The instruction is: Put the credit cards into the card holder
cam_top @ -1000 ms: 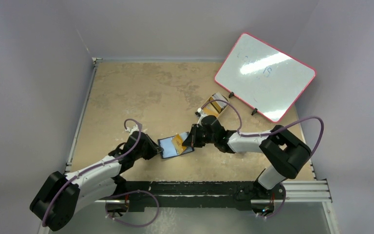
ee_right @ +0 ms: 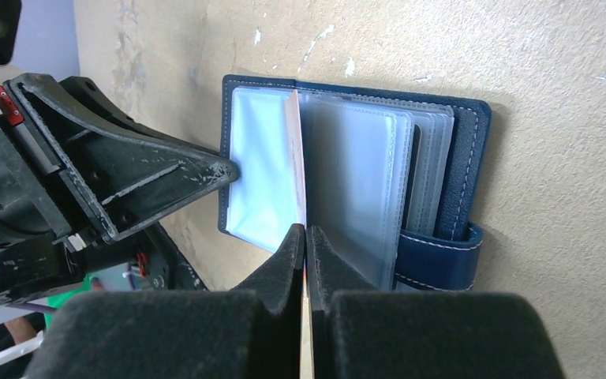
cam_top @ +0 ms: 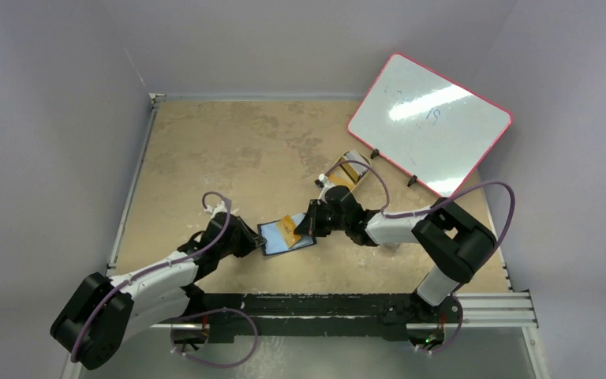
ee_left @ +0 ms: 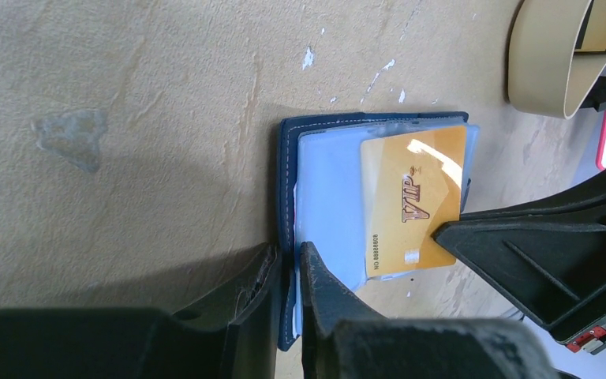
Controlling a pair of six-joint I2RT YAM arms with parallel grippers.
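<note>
The navy card holder (ee_left: 287, 174) lies spread on the table, its clear bluish sleeves (ee_right: 355, 174) facing up. My right gripper is shut on a gold VIP card (ee_left: 410, 201), which stands tilted over the sleeves. Edge-on, the card (ee_right: 297, 146) looks thin in the right wrist view; whether its lower edge is inside a sleeve, I cannot tell. At the holder's left edge is my left gripper, its fingers a little apart with that edge between them. From above, both the left gripper (cam_top: 259, 239) and the right gripper (cam_top: 304, 229) are at the holder.
Behind the right arm stands a beige box (cam_top: 341, 175) containing more cards. A whiteboard with a red frame (cam_top: 430, 122) leans at the back right. The table (cam_top: 221, 150) is bare at the back left.
My right gripper has shifted slightly left with the gold card. The holder and my left gripper sit a touch further right than before.
</note>
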